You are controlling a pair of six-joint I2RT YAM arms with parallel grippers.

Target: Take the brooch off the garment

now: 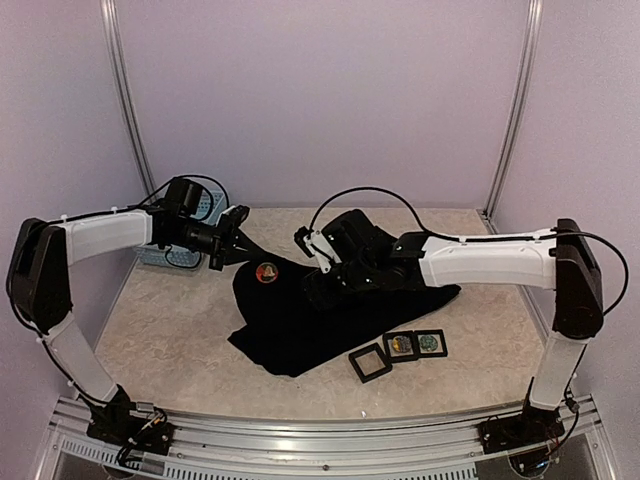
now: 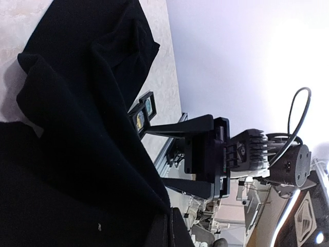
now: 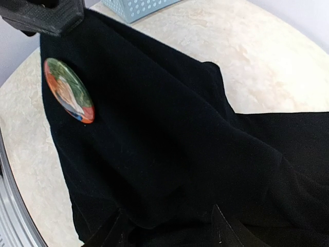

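The black garment [image 1: 290,330] is raised at its left end, where my left gripper [image 1: 246,252] is shut on it; in the left wrist view the cloth runs up to the closed fingertips [image 2: 177,229]. On the lifted part, just below that grip, sits the round brooch [image 3: 69,91], red, green and white, still lying flat against the cloth. My right gripper stands apart from the brooch with its fingers spread. Dark cloth fills the right wrist view beyond its fingers [image 3: 114,231], and I see nothing held between them.
Several small black frames [image 1: 400,346] lie near the front right of the garment, one of them empty [image 1: 370,362]. A light blue basket [image 3: 134,7] stands at the back left, partly behind my left arm. Bare table shows at the front left and back right.
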